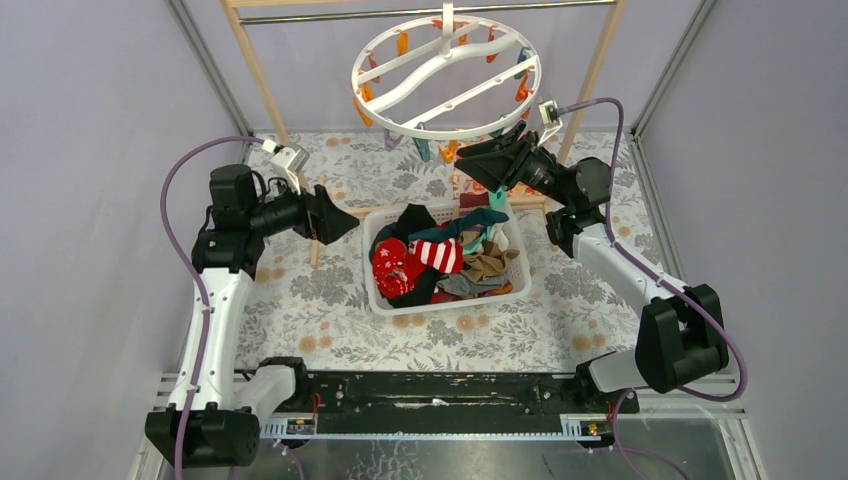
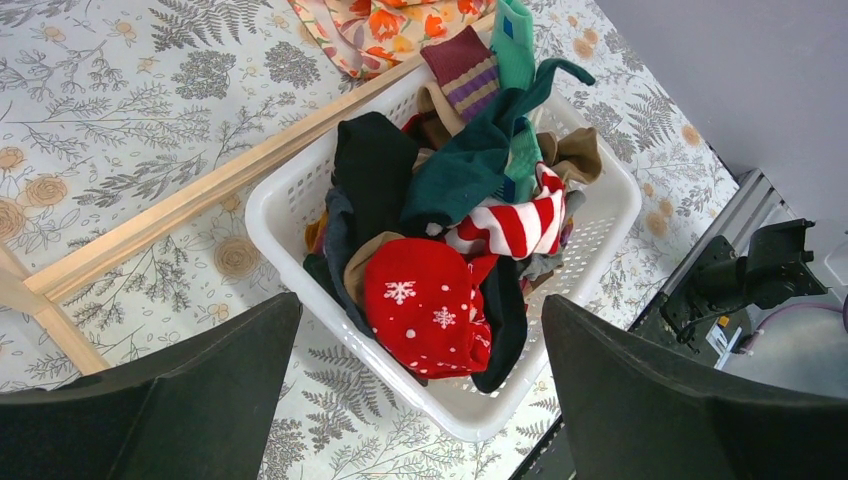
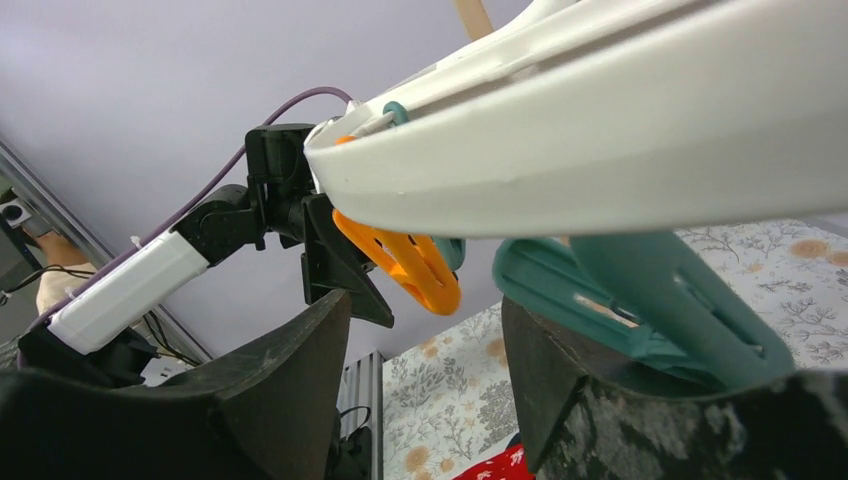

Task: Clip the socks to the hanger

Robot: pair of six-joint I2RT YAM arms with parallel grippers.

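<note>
The round white hanger (image 1: 450, 133) hangs at the top of the top view, with several coloured clips around its ring. In the right wrist view its rim (image 3: 580, 180) crosses above my right gripper, whose fingers stand apart. An orange clip (image 3: 415, 268) shows ahead of the gap, while a teal clip (image 3: 650, 290) overlaps the right finger; contact is unclear. No sock is between these fingers. My left gripper is open and empty, left of the sock basket (image 1: 450, 308). Among the piled socks are a red snowflake one (image 2: 420, 310) and a red-white striped one (image 2: 525, 222).
A wooden rack (image 1: 258, 85) with a metal rod (image 1: 330, 17) spans the back. Its lower bar (image 2: 160, 220) runs behind the basket. A patterned orange cloth (image 2: 400, 25) lies beyond. Free floor surrounds the basket's front and left.
</note>
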